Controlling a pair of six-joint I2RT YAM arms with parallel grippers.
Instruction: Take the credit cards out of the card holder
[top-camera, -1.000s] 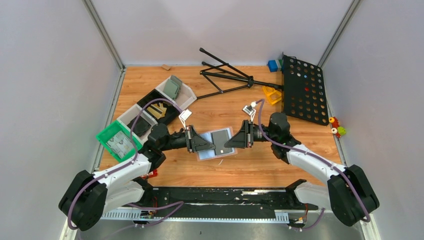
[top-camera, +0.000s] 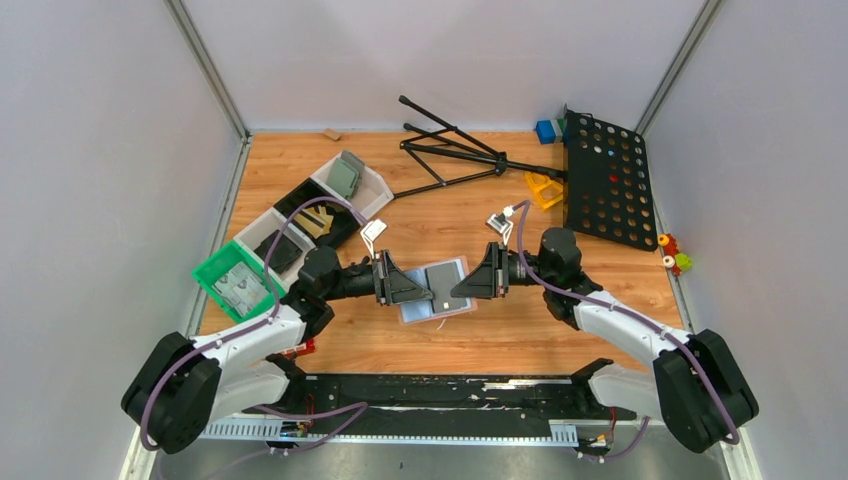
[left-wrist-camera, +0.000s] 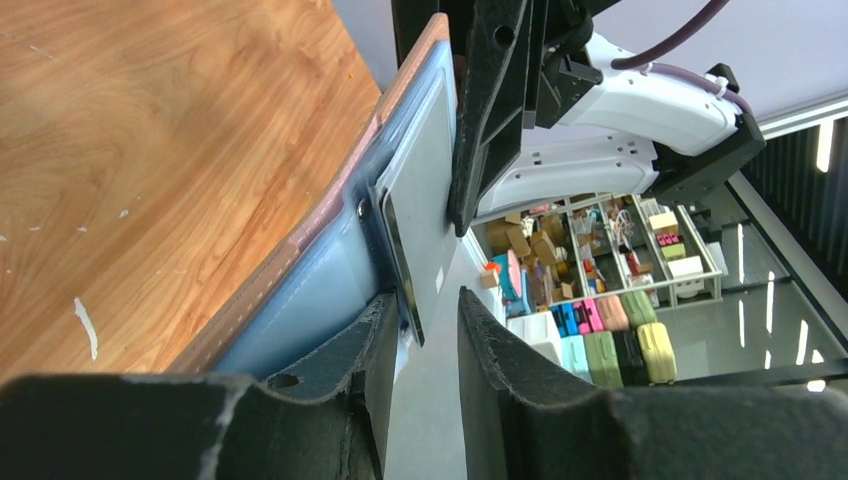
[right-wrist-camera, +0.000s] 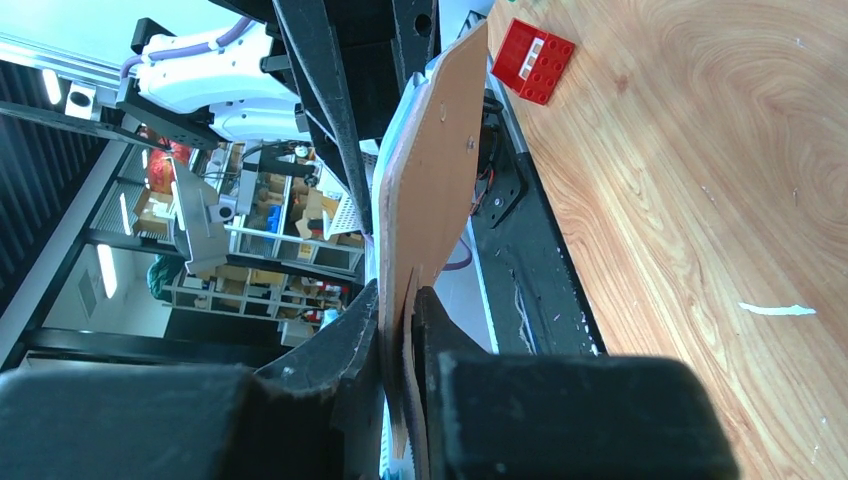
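Observation:
The card holder (top-camera: 418, 309), pale blue inside with a pinkish-tan cover, is held up between my two arms. A grey card (top-camera: 443, 280) sits in its pocket, its dark edge facing my left gripper in the left wrist view. My left gripper is open, with the near corner of the grey card (left-wrist-camera: 425, 240) reaching between its fingertips; whether they touch it I cannot tell. In the right wrist view my right gripper is shut on the opposite edge of the tan cover (right-wrist-camera: 440, 170). Any cards behind the grey one are hidden.
A row of bins (top-camera: 268, 214) stands at the left, among them a green one (top-camera: 206, 272). At the back lie a folded black stand (top-camera: 455, 152) and a black perforated panel (top-camera: 585, 180). Bare wooden table surrounds the holder.
The holder shifts only slightly, still held by the right gripper.

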